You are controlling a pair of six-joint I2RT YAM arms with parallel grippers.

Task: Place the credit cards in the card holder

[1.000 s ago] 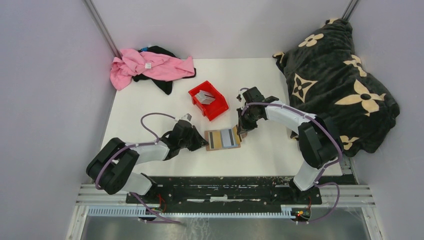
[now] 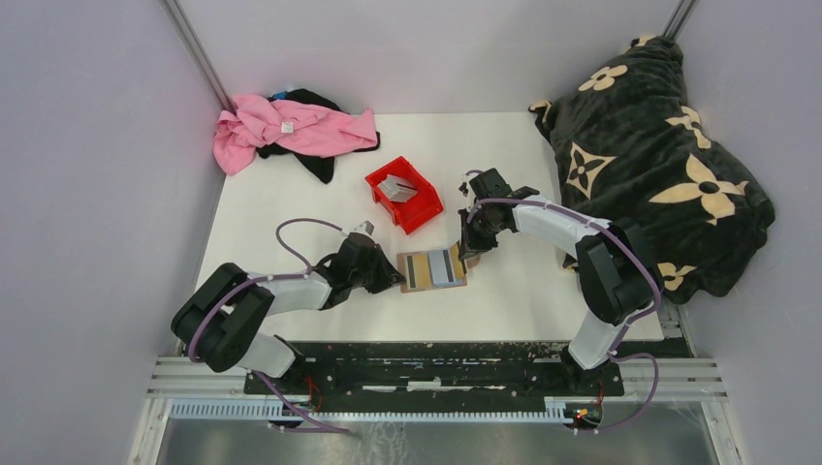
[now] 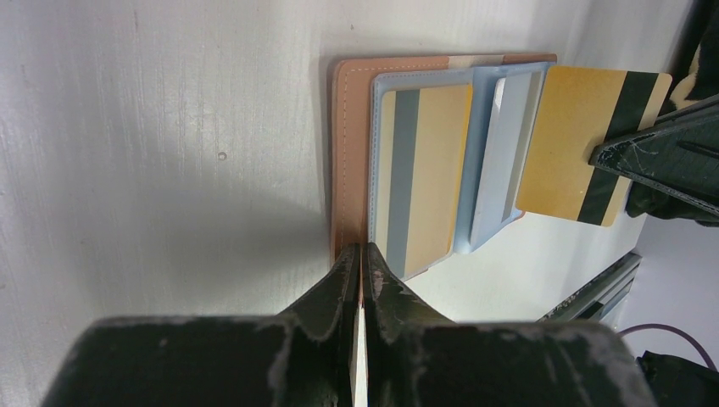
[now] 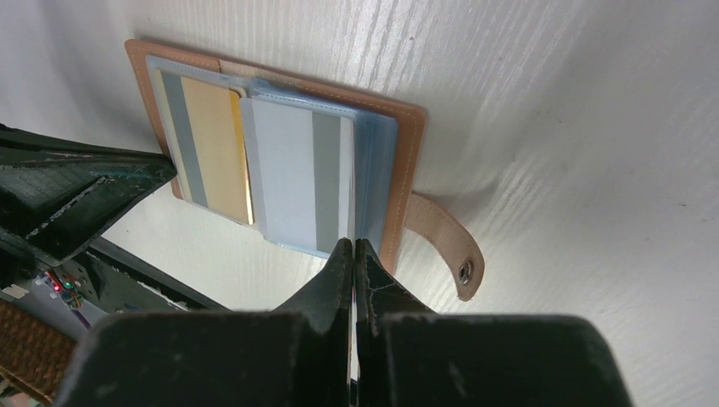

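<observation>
The brown card holder (image 2: 404,287) lies unfolded on the table, a gold card (image 3: 432,161) in its left clear sleeve and a silver-white card (image 4: 288,170) in the other. Over its right side, my right gripper is shut on a gold card (image 3: 564,127), which stands tilted above the bluish sleeve. The right wrist view has this card edge-on, as a thin line. At the holder's left edge is my left gripper, fingertips close together with a narrow gap. Whether that edge is pinched between them cannot be made out.
A red box (image 2: 420,212) with a grey-white block inside stands behind the holder. Pink and black cloths (image 2: 305,131) lie at the back left, a dark flowered cushion (image 2: 669,165) on the right. The holder's strap (image 4: 458,254) sticks out to its right.
My left arm has shifted slightly to the right and forward, its gripper staying at the holder's left edge. The right arm and its gold card look almost unmoved.
</observation>
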